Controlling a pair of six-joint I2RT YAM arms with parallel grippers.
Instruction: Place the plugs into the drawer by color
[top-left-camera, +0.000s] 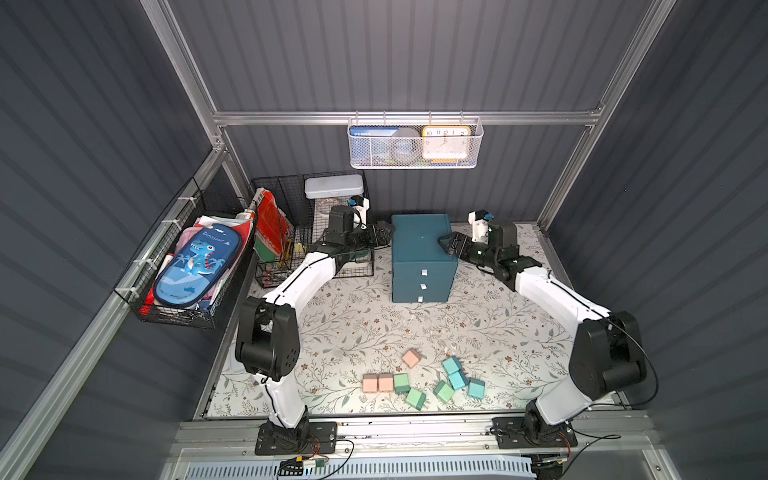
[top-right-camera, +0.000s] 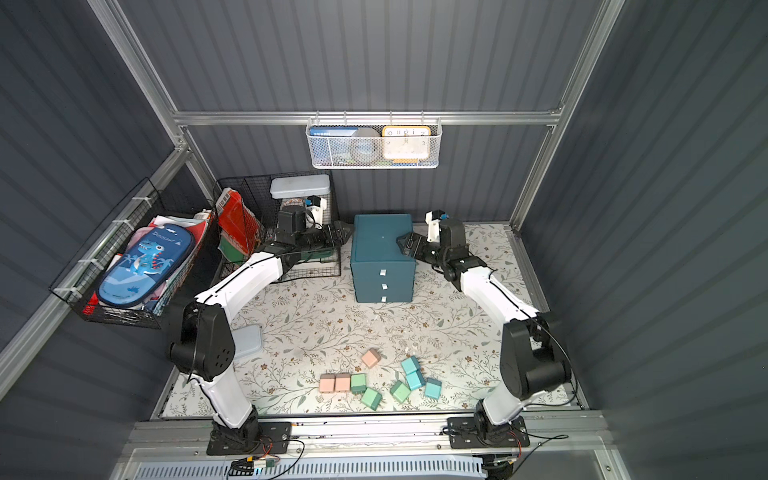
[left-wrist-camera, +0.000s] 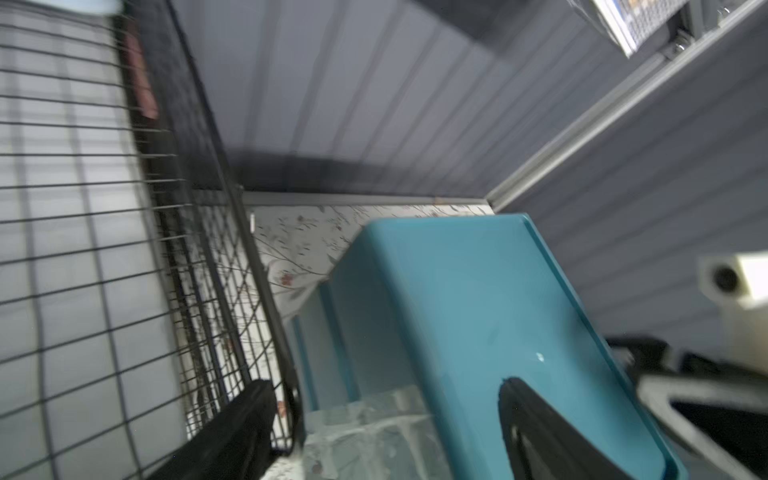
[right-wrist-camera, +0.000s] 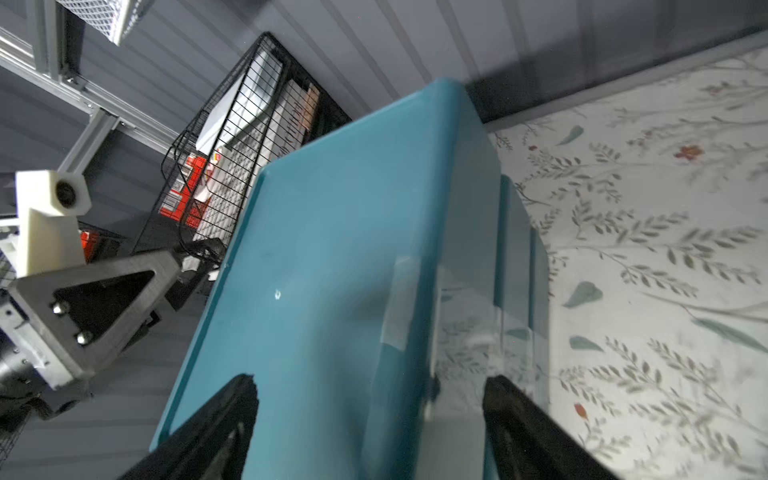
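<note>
A teal three-drawer cabinet (top-left-camera: 424, 280) stands at the back middle, all drawers closed. My left gripper (top-left-camera: 381, 236) is open at the cabinet's left, against the black basket's edge, which lies between its blurred fingers in the left wrist view. My right gripper (top-left-camera: 449, 244) is at the top right edge, its fingers apart on either side of that edge in the right wrist view; whether they touch it is unclear. Pink cubes (top-left-camera: 369, 383), green cubes (top-left-camera: 443, 391) and blue cubes (top-left-camera: 476, 389) lie near the front edge.
Black wire baskets (top-right-camera: 273, 272) with papers and boxes fill the back left, close to the cabinet. A white mesh basket (top-right-camera: 336, 160) hangs on the back wall. Table between cabinet and cubes is clear.
</note>
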